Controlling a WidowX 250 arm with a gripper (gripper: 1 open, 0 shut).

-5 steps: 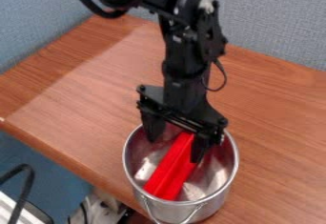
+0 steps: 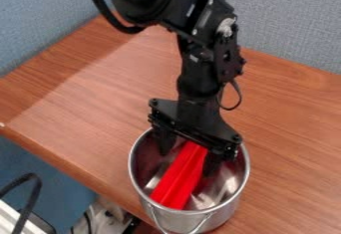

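A silver metal bucket with a wire handle stands at the front of the wooden table. Red bar-like pieces lie slanted inside it. My black gripper is over the bucket with its fingers down inside the rim, open, around the upper end of the red pieces. The fingertips are partly hidden by the bucket and the pieces.
The wooden table is clear to the left and right of the bucket. Grey-blue walls border it at the back. The table's left front edge drops to a blue floor with black cables and a white object.
My gripper has shifted slightly to the right and its arm leans a little differently. The red pieces and bucket look almost unchanged.
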